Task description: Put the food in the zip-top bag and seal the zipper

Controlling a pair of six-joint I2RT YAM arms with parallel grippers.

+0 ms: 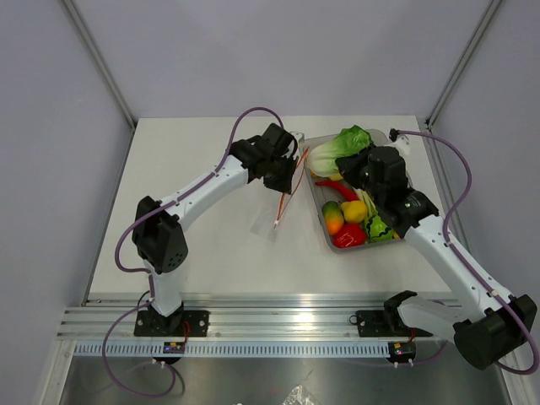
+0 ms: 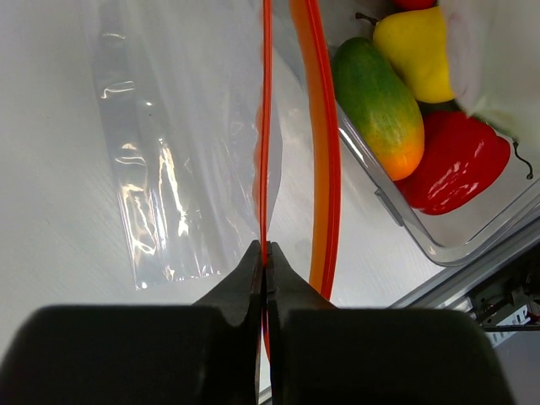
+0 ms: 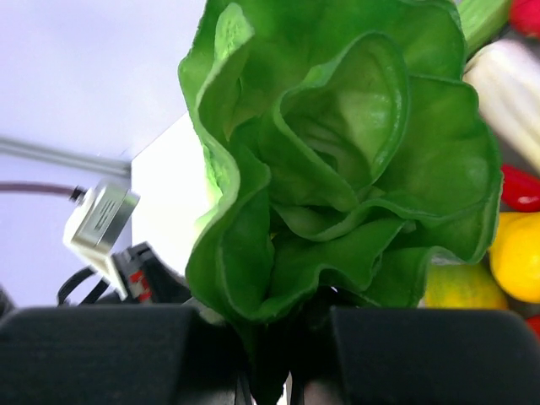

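Observation:
The clear zip bag [image 2: 181, 169] has an orange-red zipper edge [image 2: 325, 152], and its mouth stands spread beside the tray. My left gripper is shut on one thin zipper edge of that bag, near the table's middle. A leafy green vegetable with a pale base, like a cabbage [image 1: 334, 153], hangs above the tray's upper left. My right gripper [image 1: 353, 169] is shut on its leaves, which hide most of the fingertips in the right wrist view. There the cabbage's green leaves [image 3: 337, 143] fill the middle.
A grey tray [image 1: 315, 202] holds several foods, among them a red pepper [image 2: 460, 160], a mango [image 2: 375, 105] and a yellow fruit [image 2: 413, 51]. The tray's wall lies just right of the bag. White table [image 1: 186, 253] is clear at the left and front.

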